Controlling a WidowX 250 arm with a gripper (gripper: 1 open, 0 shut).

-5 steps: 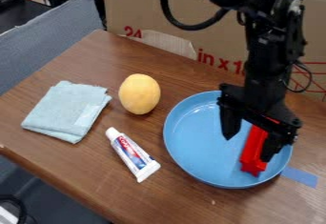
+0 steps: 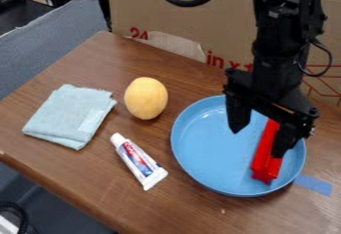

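Note:
My black gripper hangs open over the right half of a blue plate. A red oblong object lies on that plate just below and behind the fingers, its upper part partly hidden by them. Whether the fingers touch it I cannot tell.
Left of the plate are a yellow potato-like object, a toothpaste tube and a folded light-blue cloth on the wooden table. A cardboard box stands at the back. Blue tape is at the right.
The gripper has risen slightly from its lower position over the red object of about a second ago. The objects on the table look unmoved.

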